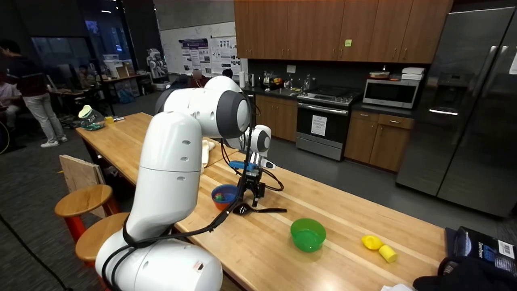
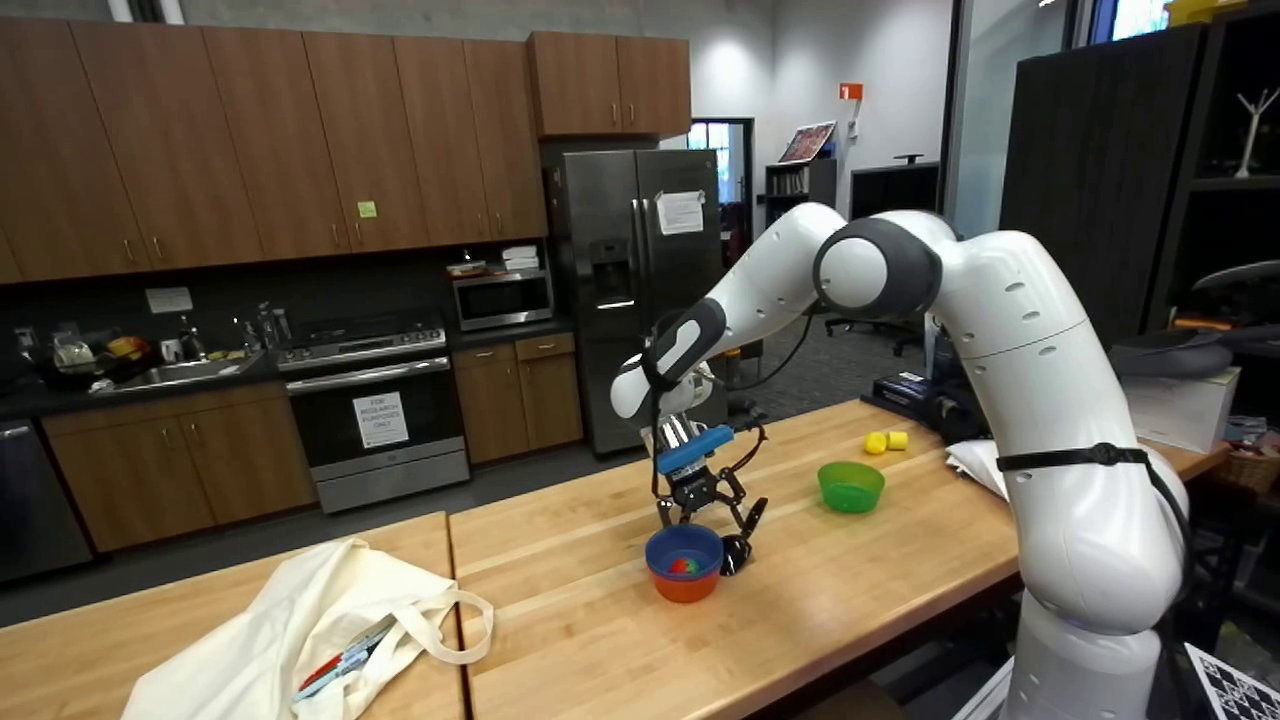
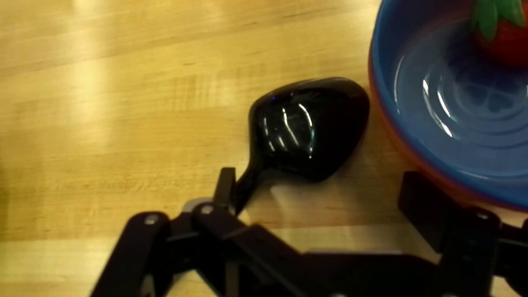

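My gripper is open and low over the table, its two fingers spread wide. In the wrist view, a shiny black spoon (image 3: pixel 309 128) lies bowl-side down; its neck passes by the left fingertip (image 3: pixel 226 185), which hides part of the handle. Against the outer wall of a blue bowl (image 3: pixel 435 148) with a red-orange underside sits the right fingertip (image 3: pixel 420 208), touching or nearly so. That bowl holds a toy strawberry (image 3: pixel 505 42). From the side, the spoon's handle (image 1: pixel 271 210) points toward a green bowl (image 1: pixel 308 235).
Beyond the green bowl are a yellow lemon (image 1: pixel 372 242) and a yellow cylinder (image 1: pixel 388 253). A cream cloth bag (image 2: pixel 288 624) with pens lies on the adjoining table. Bare wood surrounds the green bowl.
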